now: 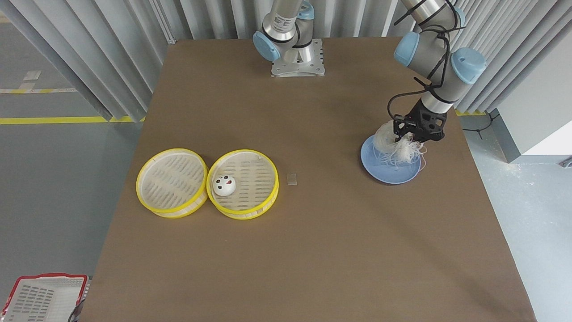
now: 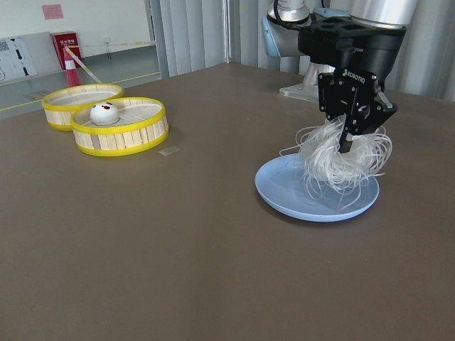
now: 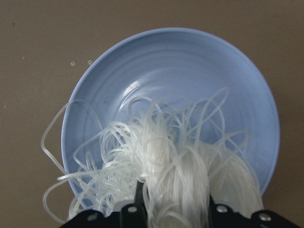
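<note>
A bundle of white translucent noodle-like strands [image 2: 341, 160] lies over a light blue plate [image 1: 380, 166] at the table's right side, spilling past its rim. My black gripper [image 2: 348, 128] is down in the strands, which rise up between its fingers in the wrist view, where strands [image 3: 175, 185] cover most of the lower plate. The gripper appears to be closed on part of the bundle, though the fingertips are largely hidden by it.
Two yellow-rimmed steamer baskets [image 1: 171, 182] stand left of centre, the right one [image 1: 246, 188] holding a white bun with a face [image 1: 224, 185]. My arm's base [image 1: 297, 67] is at the back. The table's front and middle are clear.
</note>
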